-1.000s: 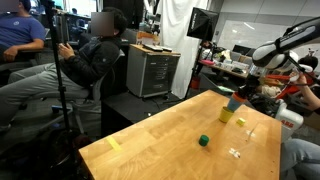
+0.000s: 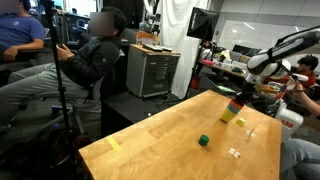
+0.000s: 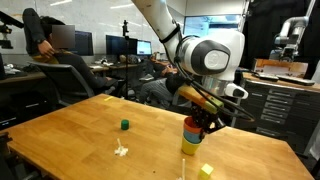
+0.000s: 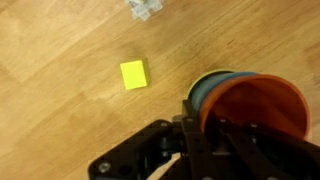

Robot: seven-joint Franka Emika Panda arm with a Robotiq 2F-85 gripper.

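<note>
A stack of cups stands on the table: the orange-red cup (image 3: 191, 122) on top, the blue cup (image 3: 191, 134) below it and the yellow cup (image 3: 190, 146) at the bottom. In the wrist view the orange-red cup (image 4: 265, 100) opens toward the camera, with crescents of the blue cup (image 4: 203, 92) and the yellow cup's rim (image 4: 194, 84) showing past its edge. My gripper is shut on the orange-red cup's near wall. How deeply the cups sit in one another is hard to tell.
Near the stack lies a yellow block (image 3: 206, 171). A green block (image 3: 125, 124) and a small whitish object (image 3: 121, 150) are farther off on the table (image 3: 60, 130). A person sits beyond the table's edge; much of the wooden surface is bare.
My gripper has come down slightly with the orange-red cup. The blue cup, seen raised above the yellow one before, now sits lower against it.
</note>
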